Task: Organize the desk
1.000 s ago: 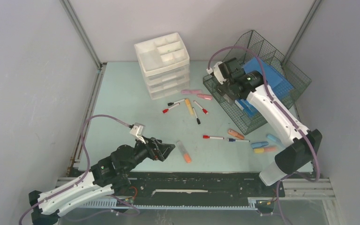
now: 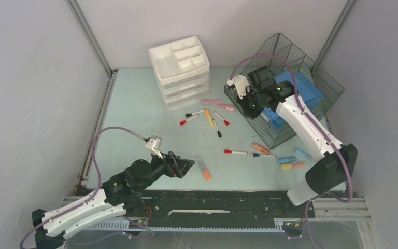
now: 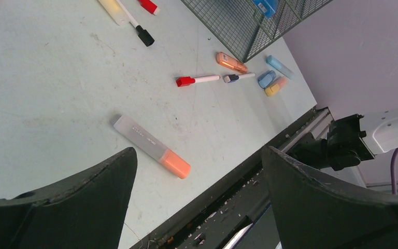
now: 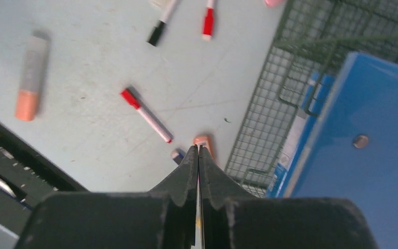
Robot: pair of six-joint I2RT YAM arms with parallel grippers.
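Observation:
A wire mesh basket (image 2: 269,132) with blue folders (image 4: 373,145) stands at the back right. My right gripper (image 2: 250,104) is over the basket's left part; in the right wrist view (image 4: 198,148) its fingers are shut, and I cannot see anything between them. My left gripper (image 2: 179,165) stands open above the front of the desk, near a clear-and-orange highlighter (image 3: 173,162). Markers such as a red-capped one (image 2: 238,152), an orange highlighter (image 2: 260,148), a yellow one (image 2: 209,118) and pink ones (image 2: 225,107) lie scattered on the desk.
A white drawer organizer (image 2: 179,91) stands at the back middle. Blue and yellow highlighters (image 2: 286,160) lie at the front right. The desk's left part (image 2: 124,104) is clear. Walls border both sides.
The right arm has shifted slightly over the basket. The left arm is almost still.

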